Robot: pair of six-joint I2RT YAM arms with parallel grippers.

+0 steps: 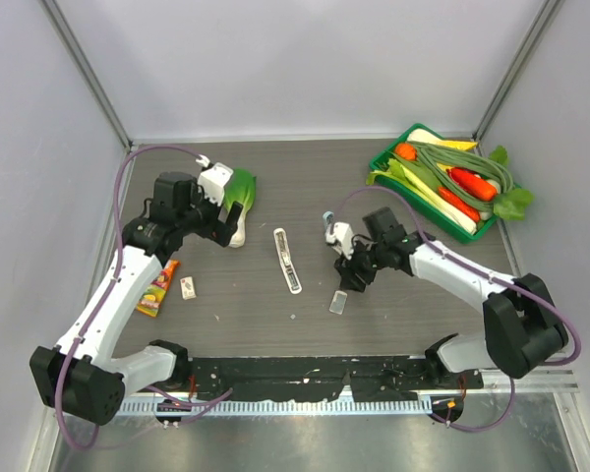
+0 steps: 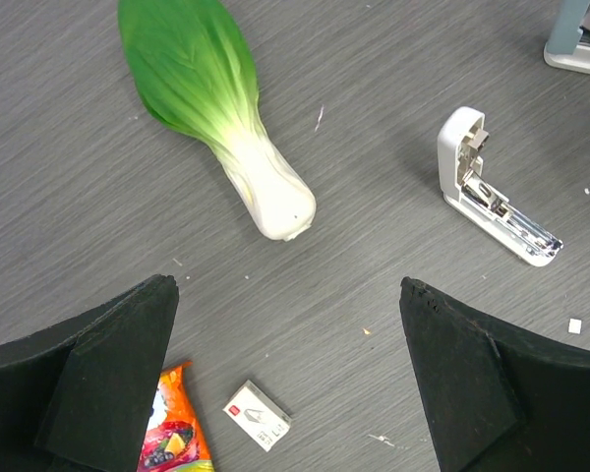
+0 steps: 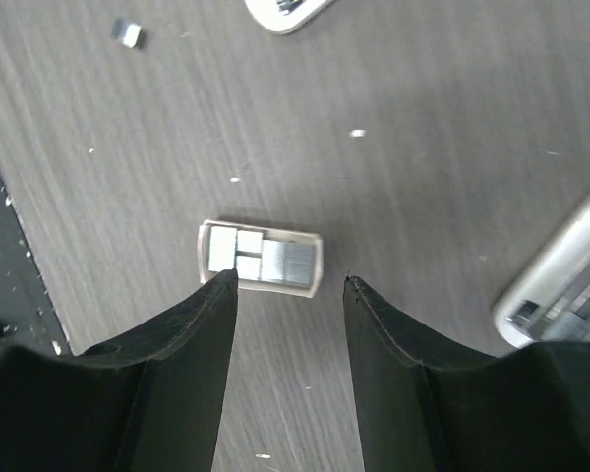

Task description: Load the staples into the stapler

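A small tray of staples (image 1: 337, 302) (image 3: 261, 258) lies on the dark table, just beyond my right gripper's open fingertips (image 3: 287, 285), which hover close to it. An open white stapler (image 1: 287, 261) (image 2: 501, 221) lies near the centre; a blue-grey stapler (image 1: 328, 217) (image 2: 570, 25) is partly hidden behind the right arm. My left gripper hangs open over the left side, holding nothing.
A bok choy (image 2: 197, 88), a snack bag (image 1: 155, 290) and a small box (image 1: 188, 288) lie at the left. A green basket of vegetables (image 1: 383, 157) stands at the back right. The near middle table is fairly clear.
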